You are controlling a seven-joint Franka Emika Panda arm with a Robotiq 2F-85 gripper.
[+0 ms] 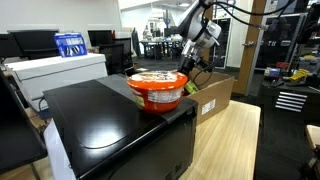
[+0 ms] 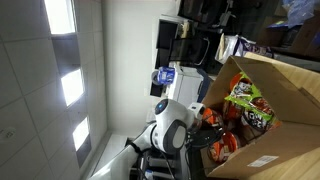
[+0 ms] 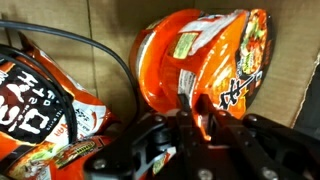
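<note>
An open cardboard box (image 2: pixel 290 140) holds several packets. My gripper reaches down into it, and in the wrist view its fingers close on the edge of a shiny orange-red packet (image 3: pixel 238 72). The dark fingers cover part of that packet, so the exact contact is hard to see. From the side, the gripper (image 2: pixel 208 124) is at the box's inner left part. A green packet (image 2: pixel 242 90) leans inside by the far wall. Another red-and-black packet (image 3: pixel 28 105) lies to the left in the wrist view.
A red-orange bowl-shaped package (image 1: pixel 158 92) stands on the black surface (image 1: pixel 95 112) close to exterior camera 1. Black cables (image 3: pixel 105 48) cross the wrist view. Wooden table (image 1: pixel 228 140) is clear in front of the box.
</note>
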